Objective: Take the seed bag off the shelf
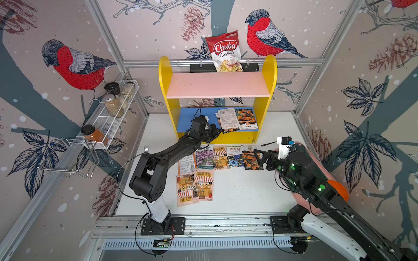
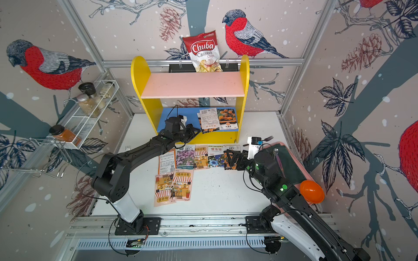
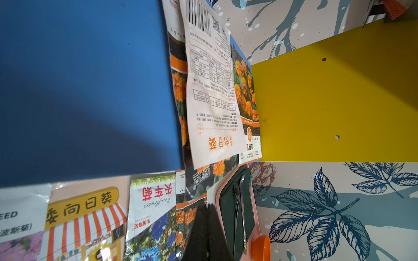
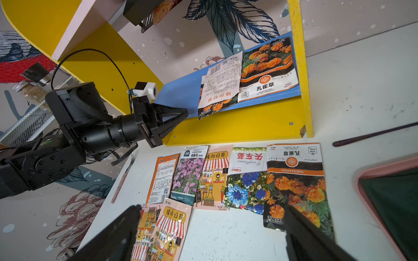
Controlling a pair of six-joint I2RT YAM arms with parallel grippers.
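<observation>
Seed bags lie on the blue shelf [image 4: 174, 93]: a white text-side bag [image 4: 220, 79] overlaps orange-flower bags [image 4: 267, 69], its stack hanging slightly over the front edge. My left gripper is shut at the shelf front, just left of this stack, with nothing seen between its fingers. In its wrist view the white bag [image 3: 211, 108] is ahead, above the dark fingertips. My right gripper [image 1: 260, 157] hangs open over the right part of the table, below the shelf, empty.
Several seed bags [image 4: 244, 187] cover the middle of the table [image 1: 243, 191]. A pink-rimmed tray [image 4: 365, 187] with an orange bowl [image 2: 311, 191] is on the right, a wire rack [image 1: 104, 145] with jars on the left wall, and a chip bag [image 1: 224, 50] above the shelving.
</observation>
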